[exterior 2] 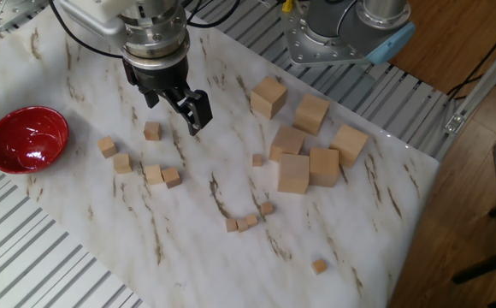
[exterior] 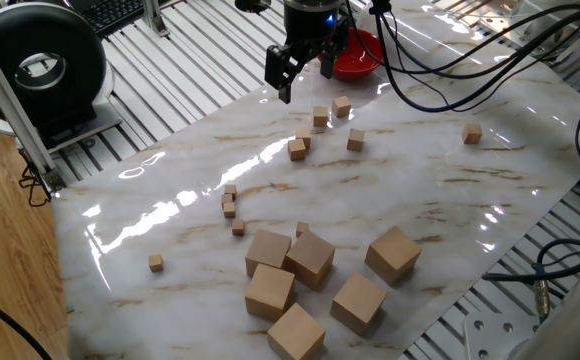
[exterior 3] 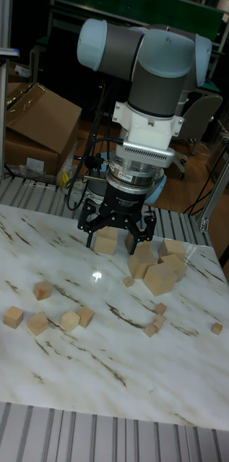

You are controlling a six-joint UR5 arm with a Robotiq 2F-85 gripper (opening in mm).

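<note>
My gripper (exterior 2: 175, 115) hangs above the marble-patterned table with its two black fingers spread apart. Nothing shows between them in the first two exterior views. In exterior view 3 a large cube (exterior 3: 105, 241) appears behind the gap, farther back on the table. Several large wooden cubes (exterior: 311, 258) stand in a loose cluster. Medium cubes (exterior 2: 122, 163) lie between that cluster and a red bowl (exterior 2: 27, 139), which looks empty in exterior view 2. Several tiny cubes (exterior 2: 242, 225) form a short row, and another tiny cube (exterior 2: 320, 266) sits alone.
Slatted metal rails (exterior 2: 68, 248) border the table (exterior 2: 205, 265). Black cables (exterior: 440, 105) loop above it in exterior view 1. Bare table surface lies between the medium cubes and the large cluster. A black round object (exterior: 40, 70) stands off the table at the left.
</note>
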